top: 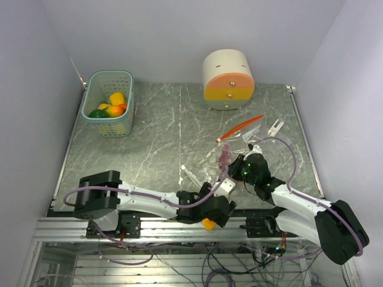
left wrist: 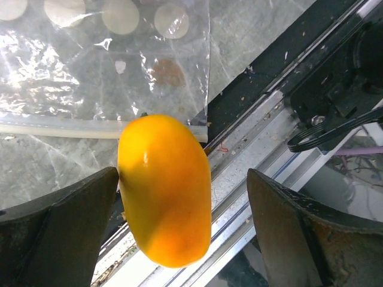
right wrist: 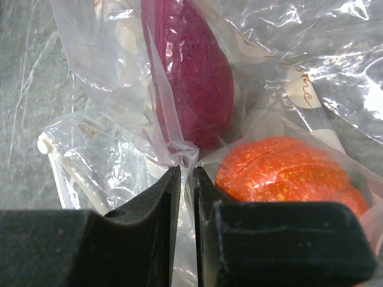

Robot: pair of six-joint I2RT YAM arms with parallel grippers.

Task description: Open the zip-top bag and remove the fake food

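Note:
The clear zip bag (right wrist: 96, 155) lies crumpled at right front of the table, holding a purple item (right wrist: 191, 78) and an orange-red one (right wrist: 287, 167). My right gripper pinches a gathered fold of the plastic, its fingertips nearly together. A yellow-orange oblong fake food (left wrist: 164, 191) lies at the table's front edge, past the bag's edge. My left gripper is open with its fingers on either side of it, not visibly closed on it.
A basket of fake food (top: 90, 118) stands back left, a small drawer cabinet (top: 221, 72) at the back. An orange strip (top: 242, 124) and white tool (top: 276, 127) lie at right. The middle-left table is clear. A metal rail runs along the front.

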